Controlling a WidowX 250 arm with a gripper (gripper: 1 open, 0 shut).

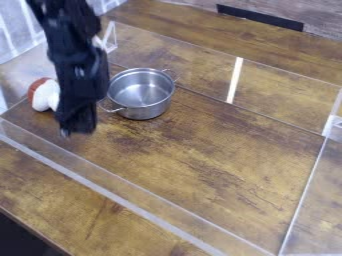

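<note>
The black gripper (pixel 78 120) is blurred, hanging low over the wooden table at the left, in front of a white object with a red end (pixel 43 92), which it partly hides. Whether its fingers hold anything does not show clearly; they look shut. A steel pot (pixel 144 95) with small side handles stands just right of the gripper.
A transparent barrier (pixel 321 170) runs round the work area on the wooden table (pixel 227 160). The table's middle and right are clear. A dark strip (pixel 261 18) lies at the back.
</note>
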